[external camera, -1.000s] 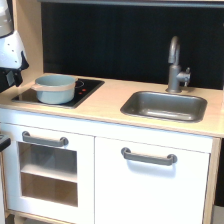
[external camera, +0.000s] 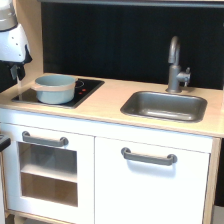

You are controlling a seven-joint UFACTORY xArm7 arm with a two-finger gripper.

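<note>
A light blue-grey pot (external camera: 55, 88) rests on the black cooktop (external camera: 92, 86) at the left of the toy kitchen counter. The white robot arm (external camera: 12, 45) reaches in from the left edge. Its small dark gripper (external camera: 17, 73) hangs left of the pot, close to its rim in the picture; whether they touch is unclear. The fingers are too small and dark to show how the fingers stand. No object is visible in them.
A metal sink (external camera: 165, 105) with a grey faucet (external camera: 176, 70) occupies the right of the wooden counter (external camera: 108, 112). It looks empty. Below are a windowed door (external camera: 47, 142) and a white cabinet door (external camera: 150, 190), both with handles. Bare counter lies between cooktop and sink.
The gripper has shifted slightly up and right and its dark tip looks narrower now. The pot has not visibly moved.
</note>
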